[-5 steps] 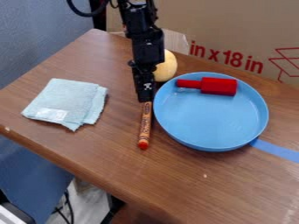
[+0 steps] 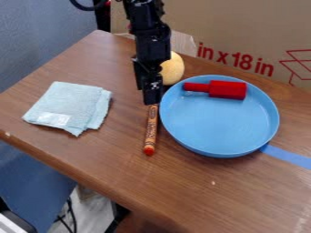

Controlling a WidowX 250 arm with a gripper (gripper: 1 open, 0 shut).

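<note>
My black gripper (image 2: 152,91) hangs at upper centre, its tips just above the far end of an orange-brown marker-like stick (image 2: 151,129) with a red near end. Whether the fingers are open or shut is unclear. Right of it is a blue plate (image 2: 219,127) with a red cylinder (image 2: 227,89) with a handle on it. A pale yellow round object (image 2: 174,66) sits behind the gripper, partly hidden.
A folded light-blue cloth (image 2: 67,106) lies at left on the wooden table (image 2: 134,187). A cardboard box (image 2: 243,36) stands at the back. The near table is clear, with blue tape (image 2: 289,158) at right.
The gripper was slightly lower over the stick about a second ago and is now a little higher. The objects on the table look unmoved.
</note>
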